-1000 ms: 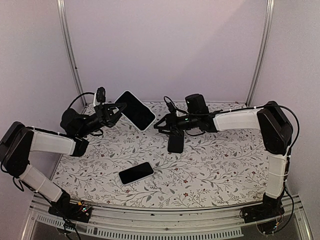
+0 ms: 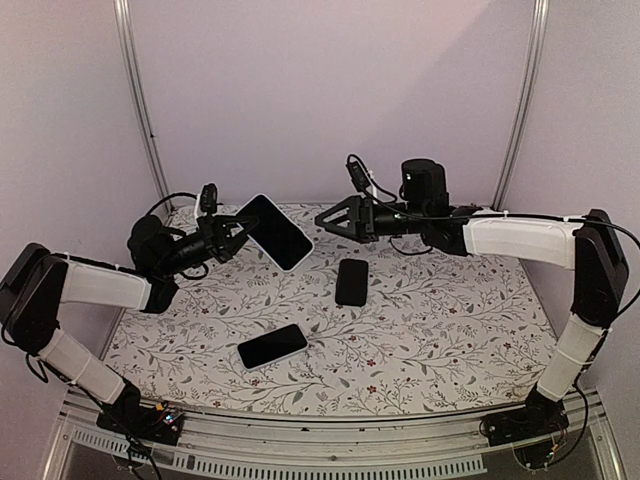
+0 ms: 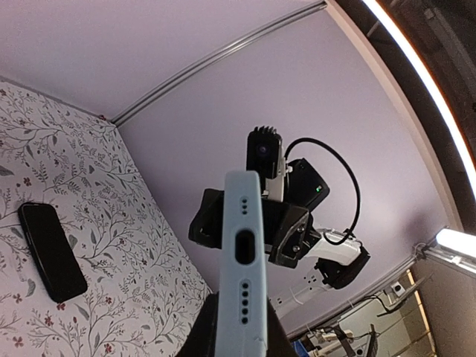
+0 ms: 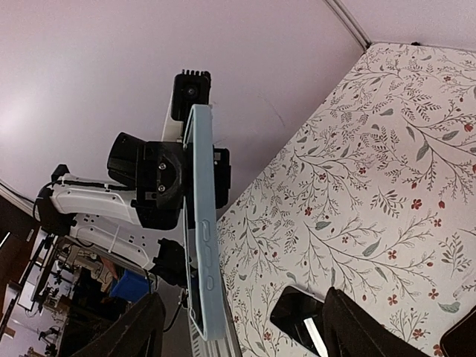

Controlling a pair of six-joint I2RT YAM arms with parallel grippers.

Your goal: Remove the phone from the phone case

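Up off the table on the left, my left gripper point(image 2: 246, 228) is shut on one corner of a pale-blue phone case point(image 3: 243, 282). The phone point(image 2: 282, 238) sits inside that case, its black screen framed by the pale rim in the top view. From the right wrist view the case point(image 4: 205, 223) stands edge-on, tilted, side buttons showing. My right gripper point(image 2: 322, 221) is open and empty, a short gap to the right of the held case's lower right corner. Its fingers point(image 4: 341, 323) are wide apart in the right wrist view.
A plain black phone-like slab point(image 2: 352, 282) lies on the floral cloth below the right gripper. Another phone with a pale rim point(image 2: 272, 346) lies nearer the front. The right half of the cloth is free.
My right gripper has drawn back to the right, away from the held case, its fingers spreading. My left gripper has dipped slightly with case and phone. Both phones on the table are unmoved.
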